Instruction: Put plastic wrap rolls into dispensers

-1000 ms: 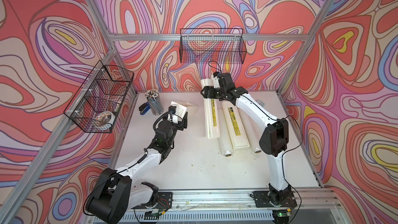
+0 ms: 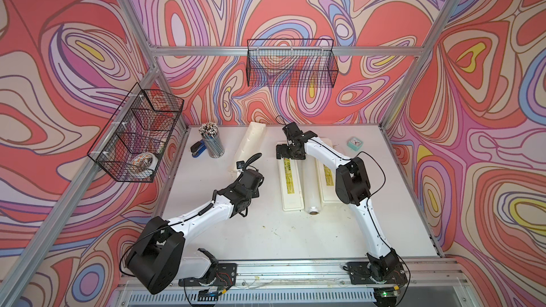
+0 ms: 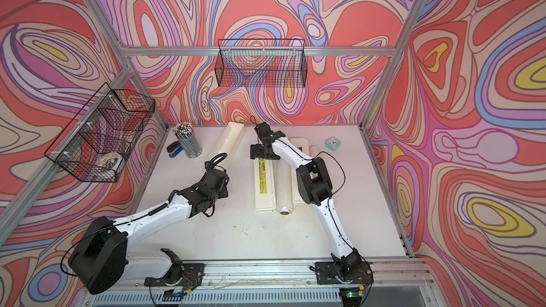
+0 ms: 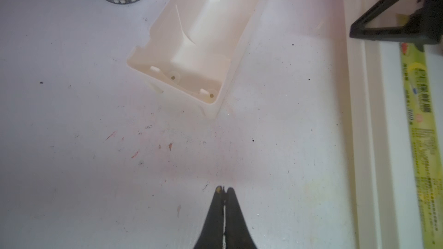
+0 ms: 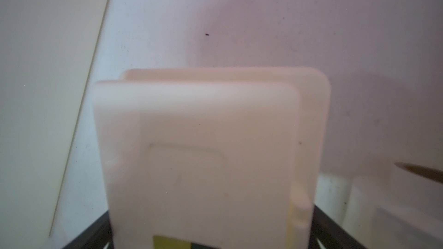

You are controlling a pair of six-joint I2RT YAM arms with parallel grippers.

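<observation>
A closed white dispenser [image 2: 291, 196] with a yellow label lies lengthwise mid-table. My right gripper [image 2: 290, 152] stands open around its far end; in the right wrist view one of the fingers [image 5: 99, 232] shows at each side of the dispenser's end. To its right, a plastic wrap roll [image 2: 312, 193] lies alongside, and beyond that a second white dispenser [image 2: 331, 193] is partly covered by the right arm. An open, empty-looking dispenser part [image 4: 207, 32] rests at the back left. My left gripper is shut above bare table, nothing between its fingertips.
A pencil holder [image 2: 213, 143] and a blue stapler [image 2: 198, 147] are at the back left. A small teal clock [image 2: 355, 143] stands back right. Wire baskets [image 2: 292, 68] hang on the frame. The table's front and left are clear.
The labelled dispenser has come down onto the table with the right gripper. My left gripper has moved away from the white dispenser part, which now lies at the back left, toward the front and right.
</observation>
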